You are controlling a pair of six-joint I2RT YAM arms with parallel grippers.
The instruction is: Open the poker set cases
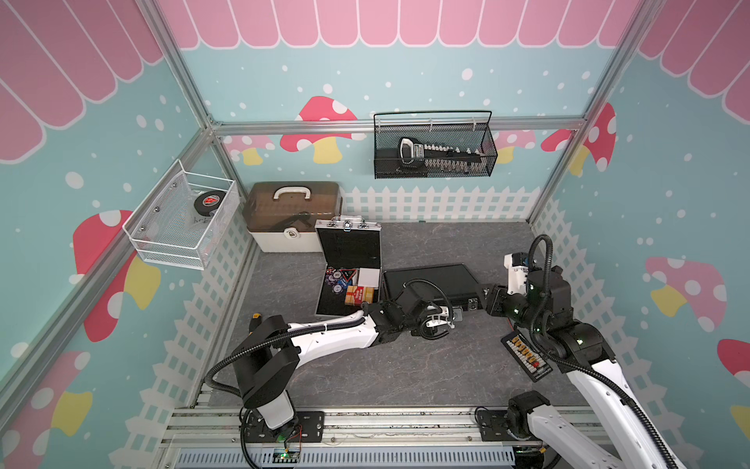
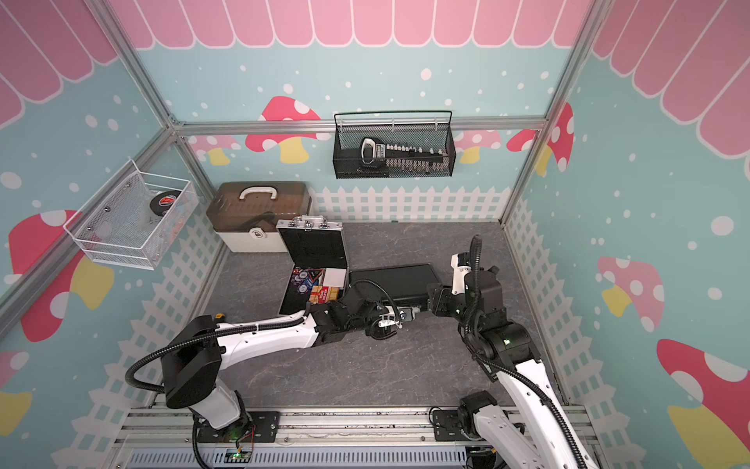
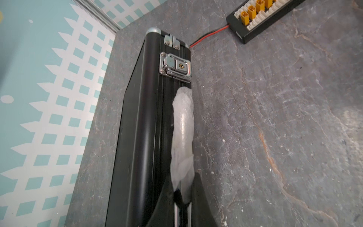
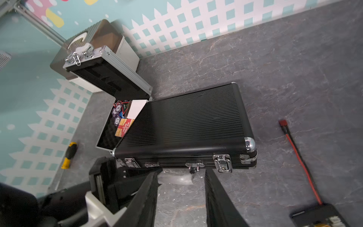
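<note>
A black poker case (image 1: pixel 429 281) lies shut flat on the table (image 1: pixel 437 375), its latches (image 4: pixel 223 163) on the front face. Left of it the silver poker case (image 1: pixel 347 246) stands open, showing chips and card boxes. My left gripper is shut along the black case's front, the case's plastic-wrapped handle between its fingers, beside a latch (image 3: pixel 175 67). My right gripper hangs open to the front right of that case, above the table.
A tool box (image 1: pixel 293 207) stands at the back left. A connector board (image 1: pixel 525 355) with cable lies at the right front, a screwdriver (image 4: pixel 68 157) at the left. Wire baskets (image 1: pixel 433 156) hang on the walls. Free table lies behind the black case.
</note>
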